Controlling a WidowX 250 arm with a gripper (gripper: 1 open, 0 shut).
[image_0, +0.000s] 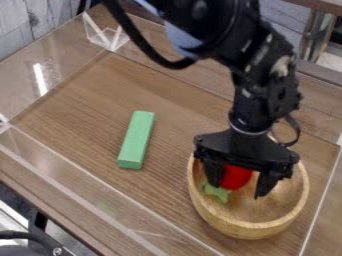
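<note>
The black gripper (243, 156) is down in a wooden bowl (251, 222) at the right, its fingers on either side of a red round object (233, 178). Whether they touch it is hard to tell. A small green piece (217, 193) lies in the bowl at the red object's lower left.
A green bar (136, 140) lies on the wooden table left of the bowl. A clear plastic object (110, 30) is at the upper left. The left and middle of the table are largely free.
</note>
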